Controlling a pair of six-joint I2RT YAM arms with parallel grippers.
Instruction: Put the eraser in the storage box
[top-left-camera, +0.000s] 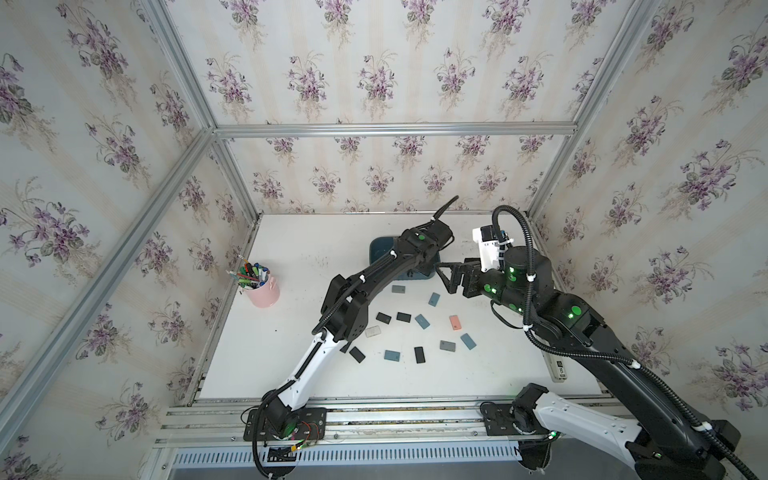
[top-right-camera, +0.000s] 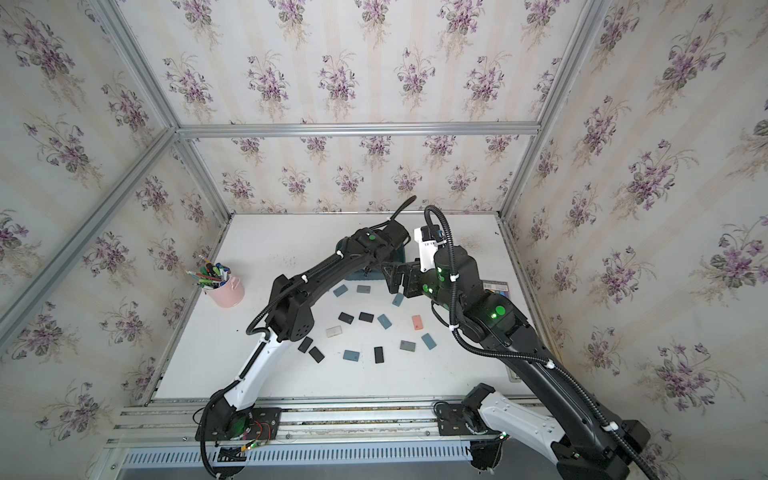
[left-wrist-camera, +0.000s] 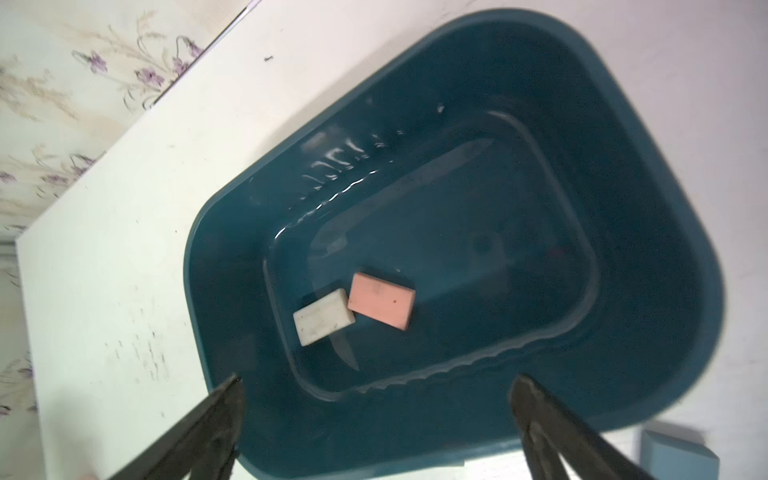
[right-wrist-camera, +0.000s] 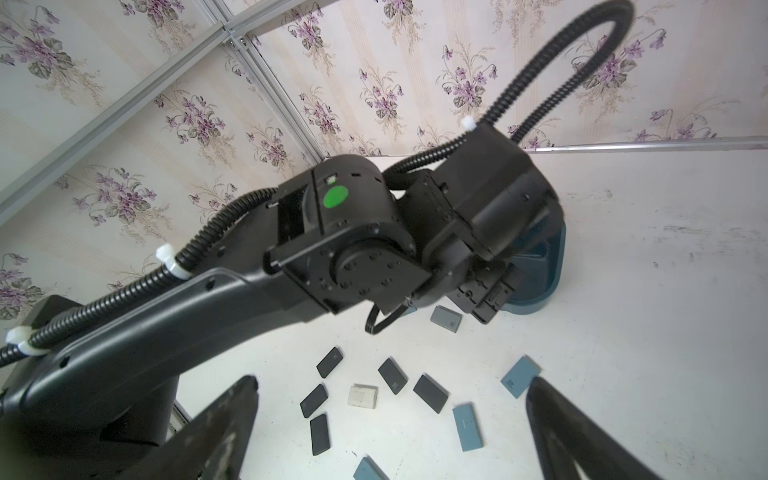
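Observation:
The dark teal storage box (left-wrist-camera: 640, 240) stands at the back middle of the table. In the left wrist view a pink eraser (left-wrist-camera: 381, 301) and a white one (left-wrist-camera: 323, 317) lie on its floor, side by side. My left gripper is over the box's near side, open, with nothing between its fingers. My right gripper is raised at the right, short of the box, open and empty; its wrist view shows the left arm across the box and the small blocks on the table.
Several dark, blue, grey, white and pink small blocks (top-left-camera: 455, 322) are spread over the table before the box. A pink pen cup (top-left-camera: 263, 293) stands at the left. The table's left part (top-left-camera: 264, 352) is mostly clear.

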